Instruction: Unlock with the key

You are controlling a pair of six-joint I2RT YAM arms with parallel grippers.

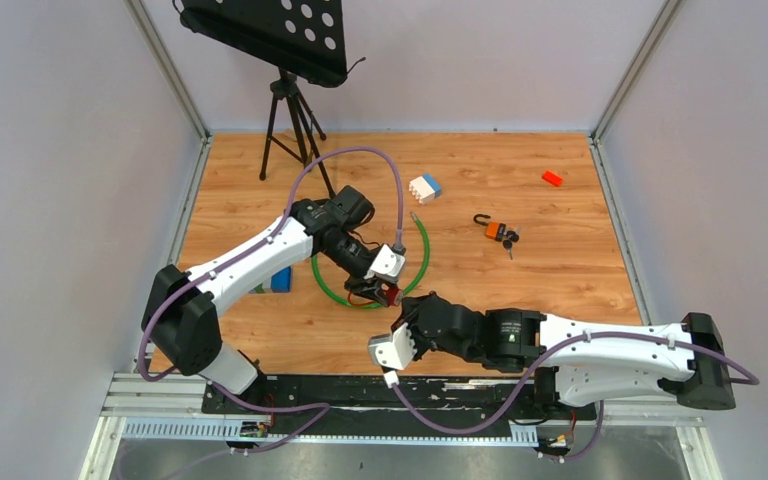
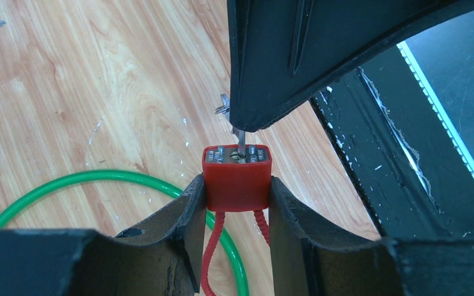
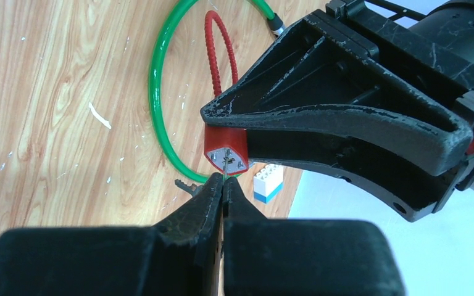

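Observation:
Held sideways between the fingers of my left gripper is a red padlock (image 2: 237,179), its red shackle hanging below and its keyway face turned to the other arm. My right gripper is closed on a thin key (image 2: 242,140); only its blade shows past the fingertips. That blade meets the keyway in the padlock's face (image 3: 227,159); how deep it sits cannot be told. More key metal (image 2: 224,108) dangles beside the right fingertips. From above, both grippers meet near the table's front middle.
A green hose (image 1: 423,250) curves on the table under the grippers. Farther right lie an orange padlock with keys (image 1: 495,230) and a red block (image 1: 552,178). A white-and-blue brick (image 1: 424,189) sits behind. The right side of the table is mostly clear.

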